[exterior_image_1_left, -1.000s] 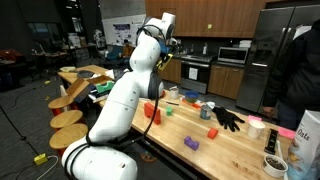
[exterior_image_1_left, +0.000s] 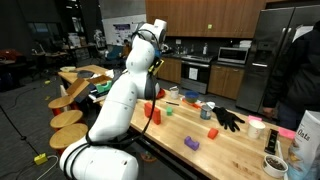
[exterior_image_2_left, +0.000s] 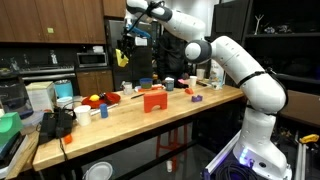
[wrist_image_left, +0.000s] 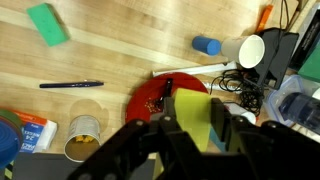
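Observation:
High above the far part of the long wooden table, my gripper is shut on a yellow object (wrist_image_left: 192, 110). Its flat yellow end shows between the dark fingers in the wrist view, but what it is exactly cannot be told. In exterior view 2 the yellow object (exterior_image_2_left: 122, 57) hangs well clear of the tabletop. It shows as a small yellow patch (exterior_image_1_left: 156, 66) in exterior view 1. Below it in the wrist view lies a round red bowl (wrist_image_left: 139, 101) with dark things inside, partly covered by the gripper.
Around the bowl are a green block (wrist_image_left: 47, 24), a dark pen (wrist_image_left: 71, 85), a blue cylinder (wrist_image_left: 206, 46), a white cup (wrist_image_left: 245, 50) and an open can (wrist_image_left: 83, 135). Red blocks (exterior_image_2_left: 155, 101) stand nearer the arm's base. Bare wood shows at the table's near end.
In exterior view 1 the gripper and the yellow object have shifted a little to the left and slightly down. The table things appear unmoved.

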